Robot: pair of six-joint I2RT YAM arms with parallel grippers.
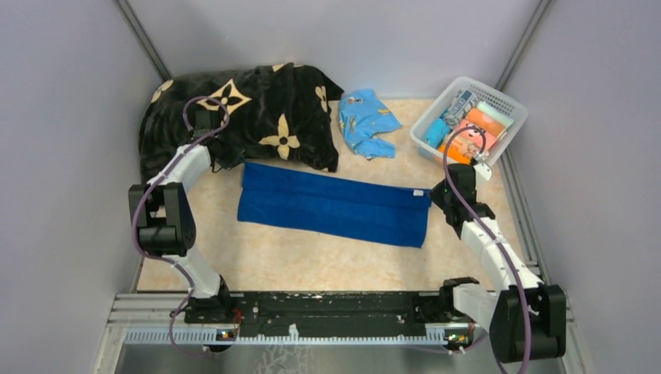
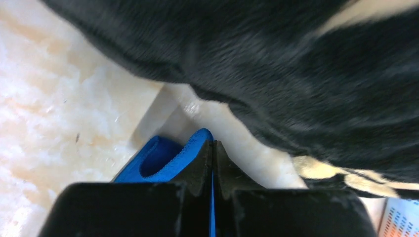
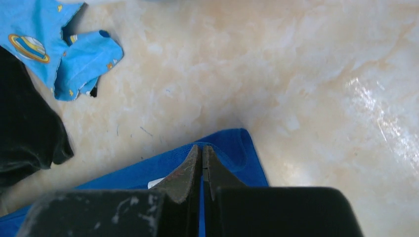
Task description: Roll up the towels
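The blue towel (image 1: 327, 206) lies stretched sideways across the middle of the table. A flap runs along its far side, with a white tag (image 1: 418, 192) near the right end. At the towel's far left corner my left gripper (image 1: 243, 158) is shut on the cloth; the left wrist view shows a raised blue edge (image 2: 184, 157) at its fingertips. My right gripper (image 1: 431, 194) is shut on the far right corner, where the right wrist view shows a curved edge of towel (image 3: 233, 143) at the tips. The cloth between the fingers is mostly hidden.
A black blanket with tan flowers (image 1: 261, 117) is heaped behind the towel, close to my left gripper. A light-blue patterned cloth (image 1: 365, 125) lies at the back centre. A white basket (image 1: 510, 105) of folded cloths stands back right. Table space in front is clear.
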